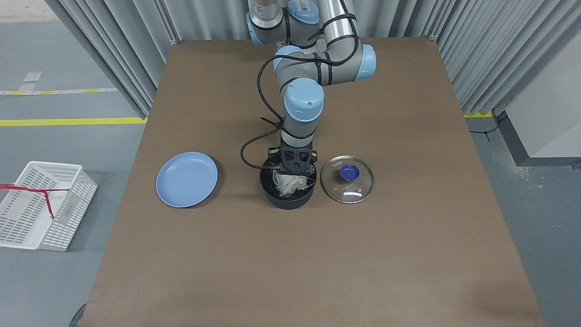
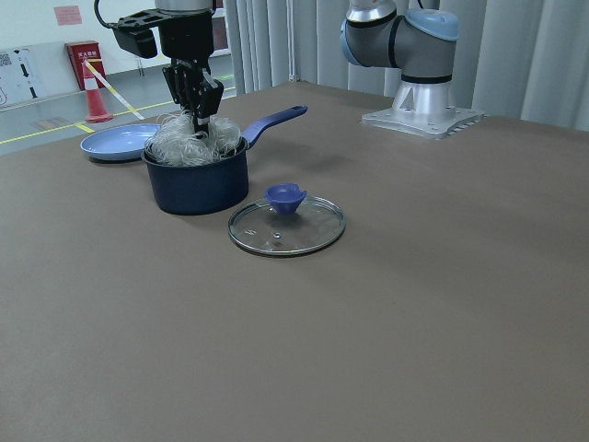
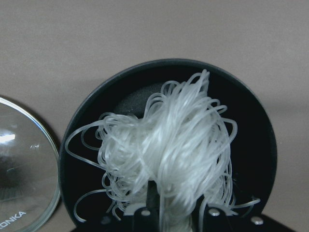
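Note:
A dark pot (image 1: 288, 200) with a blue handle holds a mass of white noodles (image 3: 169, 140). My gripper (image 2: 199, 120) is down in the pot among the noodles, below the wrist housing in the front view. Noodles drape between its fingers in the wrist view, where the fingertips are largely covered, so whether it is shut on them cannot be seen. A glass lid (image 1: 347, 190) with a blue knob lies on the table right of the pot. A blue plate (image 1: 186, 179) lies to the left.
The brown table (image 1: 327, 261) is clear in front of the pot. A white basket (image 1: 65, 229) with red cords stands on the floor beyond the table's left edge.

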